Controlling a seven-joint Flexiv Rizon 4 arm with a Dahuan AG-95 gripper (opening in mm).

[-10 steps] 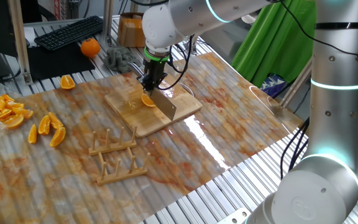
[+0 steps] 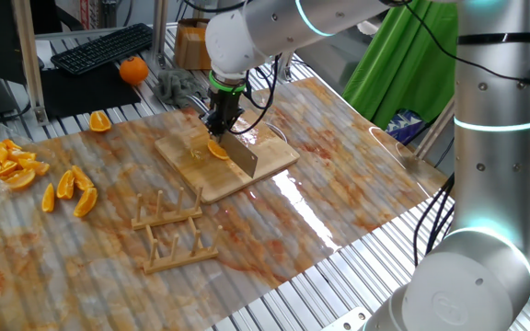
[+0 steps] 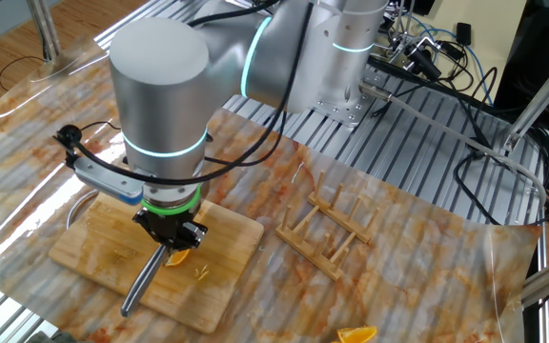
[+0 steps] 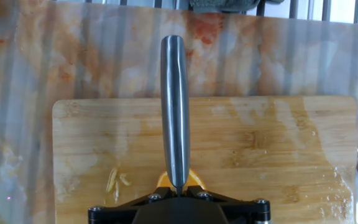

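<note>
A cleaver hangs from my gripper, which is shut on it; the steel handle runs up the wrist view. In exterior view 1 its broad blade slants over the wooden cutting board. Against the blade, on the side toward the orange pile, sits an orange piece. The same orange piece shows partly below the gripper in exterior view 2. Whether the blade has gone into the flesh, or its edge touches the board, I cannot tell.
A wooden peg rack stands in front of the board. Left of it lie loose orange wedges and a heap of cut pieces. A whole orange is at the back. The mat's right side is free.
The gripper and cleaver moved slightly left. The orange piece's visible part shifted slightly the same way.
</note>
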